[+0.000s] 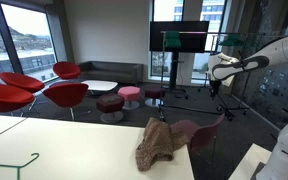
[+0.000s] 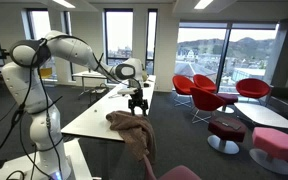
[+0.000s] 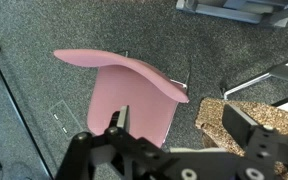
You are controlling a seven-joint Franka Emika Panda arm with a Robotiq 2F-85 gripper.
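Note:
My gripper stands open with nothing between its fingers, high over a pink chair point(image 3: 134, 97) in the wrist view. A brown cloth point(image 1: 158, 143) is draped over the edge of the white table point(image 1: 74, 150). Part of the cloth, tan and speckled, shows near the right finger in the wrist view, apart from it as far as can be seen. In the second exterior view the gripper point(image 2: 138, 103) hangs above the cloth point(image 2: 134, 130). A green hanger point(image 1: 14, 165) lies at the table's left front.
A rack point(image 1: 196, 53) with green hangers stands behind the arm. Red chairs point(image 1: 66, 94) and round stools point(image 1: 129, 94) fill the floor beyond the table. Much of the tabletop is bare, and the pink chair sits close to its edge.

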